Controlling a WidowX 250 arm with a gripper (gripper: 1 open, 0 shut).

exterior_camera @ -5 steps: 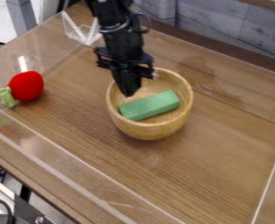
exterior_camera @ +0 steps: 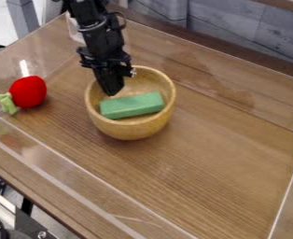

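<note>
My black gripper (exterior_camera: 110, 73) reaches down from the top centre to the left part of the rim of a yellow bowl (exterior_camera: 157, 121), its fingers shut. Whether the rim sits between them is hard to tell. A green block (exterior_camera: 132, 106) lies inside the bowl.
A red tomato-like object (exterior_camera: 27, 92) with a green top lies on the wooden table (exterior_camera: 217, 163) to the left. A pale, clear object stands behind the arm at the top. The table's right and front are clear.
My gripper and the bowl with the green block have moved left across the table, closer to the red object.
</note>
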